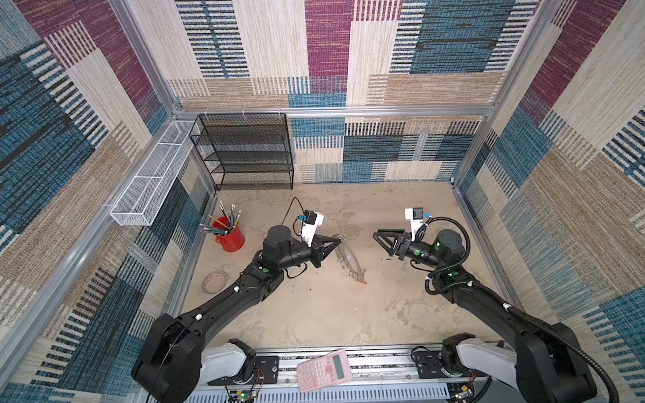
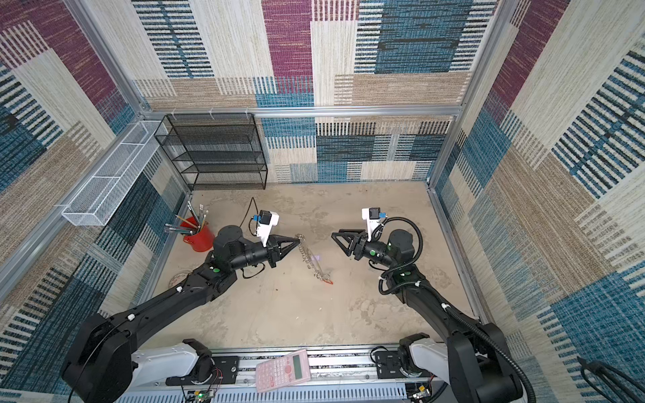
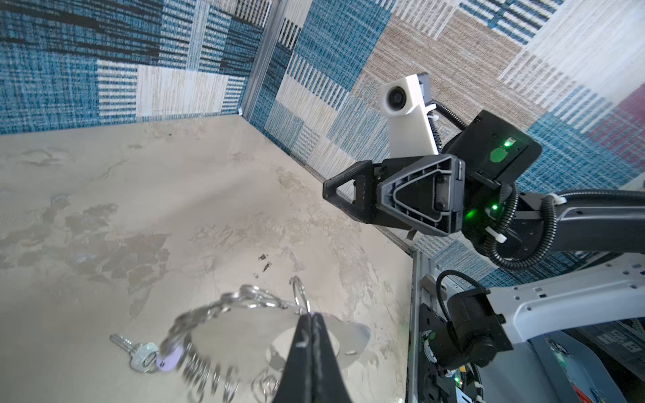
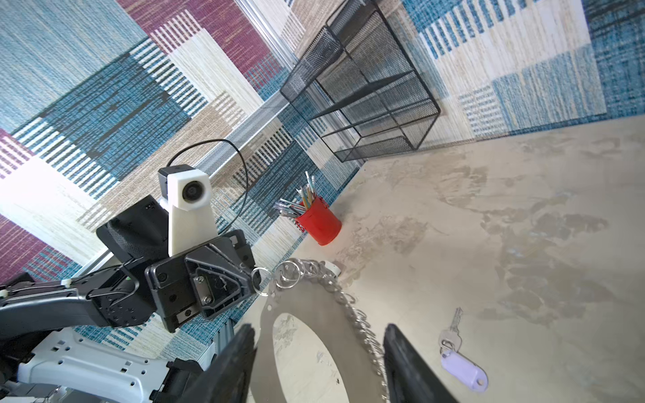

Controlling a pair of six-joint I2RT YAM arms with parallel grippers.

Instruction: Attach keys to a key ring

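Note:
My left gripper [image 1: 336, 243] is shut on a key-ring holder [image 4: 302, 295], a flat grey loop lined with many metal rings, which hangs from its fingertips above the table. The rings show blurred in the left wrist view. A key [image 4: 450, 336] with a lilac tag [image 4: 463, 369] lies on the table beyond the holder. My right gripper [image 1: 377, 237] is level, right of the holder and apart from it, part open, with nothing between its fingers.
A red cup of brushes [image 1: 229, 236] stands at left, a coil [image 1: 215, 282] in front of it. A black mesh shelf [image 1: 242, 151] is at the back. The pink calculator [image 1: 324, 369] lies at the front edge. The table's back right is clear.

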